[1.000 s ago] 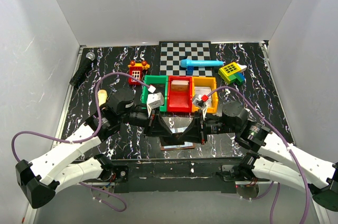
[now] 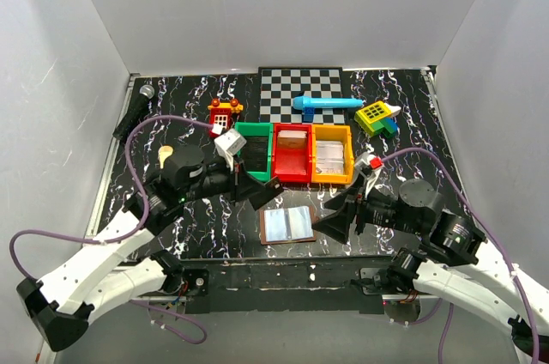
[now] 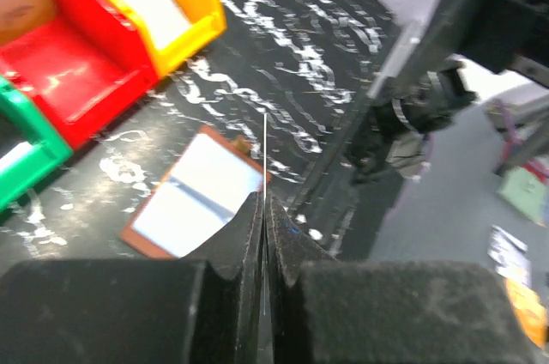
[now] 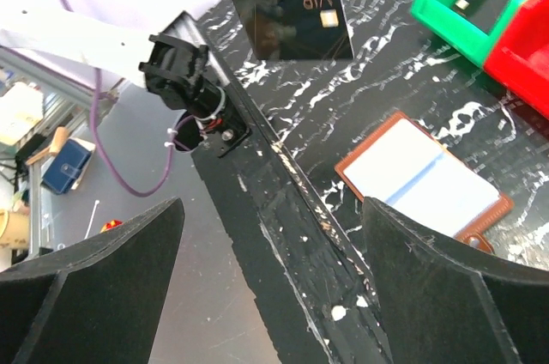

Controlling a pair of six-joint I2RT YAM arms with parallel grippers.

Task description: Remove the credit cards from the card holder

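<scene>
My left gripper (image 2: 250, 191) is shut on a black card (image 2: 266, 193), whose face with printed letters shows in the right wrist view (image 4: 296, 21); in the left wrist view it is seen edge-on as a thin line above the fingertips. Below lies the open card holder (image 2: 288, 225), brown-edged with pale sleeves, also seen in the left wrist view (image 3: 210, 175) and right wrist view (image 4: 429, 179). My right gripper (image 2: 334, 218) stands open at the holder's right, nothing between its fingers.
Green (image 2: 254, 134), red (image 2: 293, 166) and yellow (image 2: 331, 132) bins stand behind the holder. A checkerboard (image 2: 283, 85), blue toy (image 2: 334, 103), toy phone (image 2: 220, 121), block toy (image 2: 375, 115) and microphone (image 2: 134, 112) lie farther back.
My left gripper has moved back and left, carrying the black card away from my right gripper. My right gripper has drawn away to the right and now stands open and apart from the card.
</scene>
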